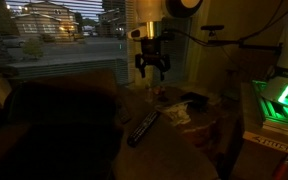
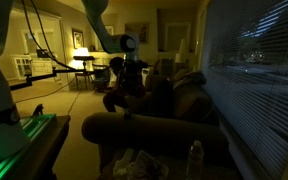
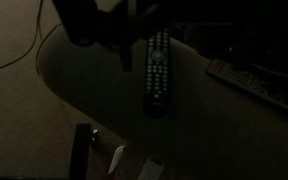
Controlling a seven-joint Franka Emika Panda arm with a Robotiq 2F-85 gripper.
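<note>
My gripper (image 1: 152, 72) hangs open in the air above the couch armrest, with nothing between its fingers. Below it, apart from the fingers, a long dark remote (image 1: 142, 128) lies on the armrest (image 1: 164, 155). The wrist view shows that buttoned remote (image 3: 157, 85) near the middle, its upper end partly covered by the dark gripper parts. A second remote (image 3: 254, 88) lies to its right there. In exterior view 2 the gripper is too dark to make out clearly.
Small pale items and a dark object (image 1: 192, 101) lie beyond the armrest. A clear bottle (image 2: 195, 160) stands in the foreground of exterior view 2. Window blinds (image 1: 79, 45) stand behind the couch. A table edge (image 1: 259, 130) borders the right side.
</note>
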